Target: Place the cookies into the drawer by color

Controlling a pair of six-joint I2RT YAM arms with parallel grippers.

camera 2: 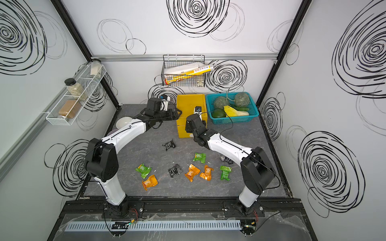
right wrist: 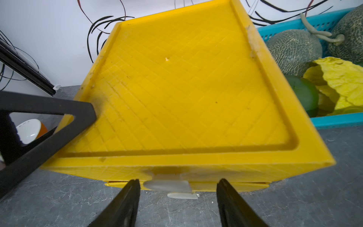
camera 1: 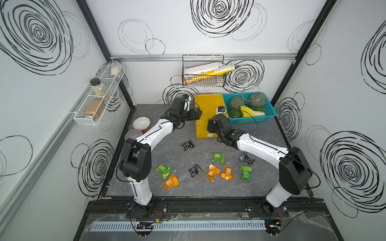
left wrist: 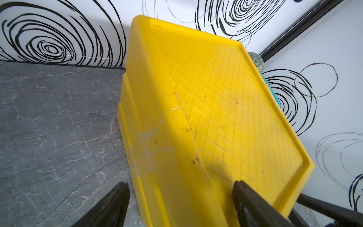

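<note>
A yellow drawer box (camera 1: 209, 105) stands at the back middle of the table. My left gripper is open at its left side, the box's top edge between its fingers. My right gripper stands part open before the box's front, with a pale handle (right wrist: 168, 185) in view between its spread fingertips; contact with it cannot be told. Wrapped cookies lie scattered on the table: green (camera 1: 164, 170); orange (camera 1: 171, 182); black (camera 1: 187, 145). Drawer interiors are hidden.
A turquoise basket (camera 1: 257, 118) of produce sits right of the box. Bowls (camera 1: 141, 123) stand at the left edge. A wire basket (camera 1: 203, 82) hangs on the back wall, a white rack (camera 1: 86, 120) on the left. Table around the cookies is open.
</note>
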